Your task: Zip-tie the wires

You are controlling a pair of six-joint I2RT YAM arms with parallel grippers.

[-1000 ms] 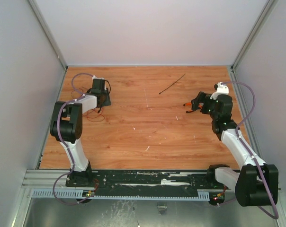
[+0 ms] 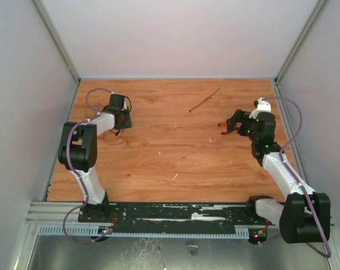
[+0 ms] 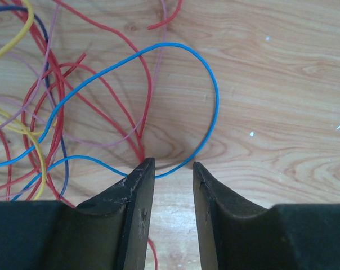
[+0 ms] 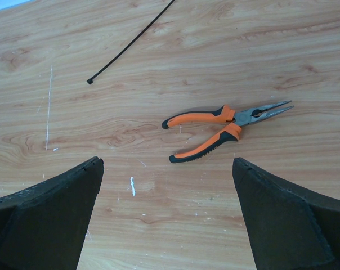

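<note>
A tangle of red, blue, yellow and purple wires lies on the table's left side, partly under my left gripper. In the left wrist view that gripper is part open, its tips low over the blue wire, with nothing clearly held. A black zip tie lies straight at the back, right of centre; its head shows in the right wrist view. My right gripper hangs open at the right side, above orange-handled pliers, with nothing between its fingers.
The middle and front of the wooden table are bare apart from small white marks. Pale walls enclose the back and both sides.
My left gripper has shifted very slightly toward the front of the table. The right arm has barely moved, and the zip tie and pliers are unchanged.
</note>
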